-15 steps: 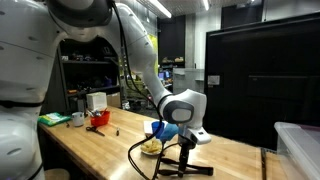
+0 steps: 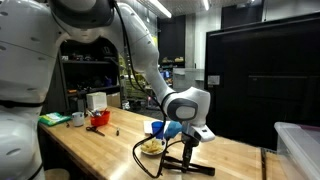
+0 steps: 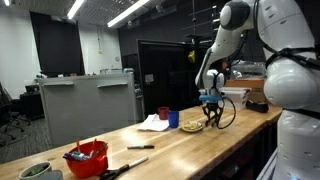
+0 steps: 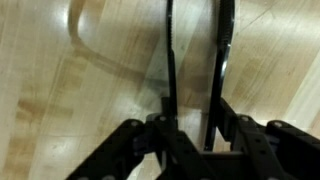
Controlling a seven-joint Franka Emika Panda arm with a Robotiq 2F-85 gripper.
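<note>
My gripper (image 2: 187, 158) points down close above the wooden table, holding a long dark object (image 2: 203, 169). In exterior view 2, the gripper (image 3: 210, 114) is small, near the table's far right side. The wrist view looks down on the table, where two dark bars, the left bar (image 4: 170, 55) and the thicker right bar (image 4: 223, 45), run up from the gripper body with bare wood between them. These bars are part of the dark object, which is held.
A plate of yellow food (image 3: 190, 127) and a blue cup (image 3: 173, 119) stand near the gripper. A white cloth (image 3: 152, 123) lies beyond. The red basket (image 3: 87, 160) is at the other end, with dark tools (image 3: 122, 169) beside it. Much of the middle table is clear.
Little differs. The arm and gripper stay at nearly the same place over the table, with at most a slight shift of the hand.
</note>
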